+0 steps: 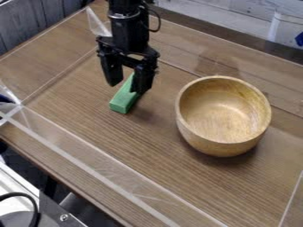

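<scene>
A small green block (123,102) lies on the wooden table, left of a round wooden bowl (222,117). My black gripper (127,73) hangs over the upper end of the block, with its fingers spread apart and open around that end. Whether the fingers touch the block cannot be told. The bowl's inside looks empty.
The wooden table (130,168) has free room in front and to the left. A clear plastic panel runs along its left side. A black cable and white objects are at the lower left, off the table's edge.
</scene>
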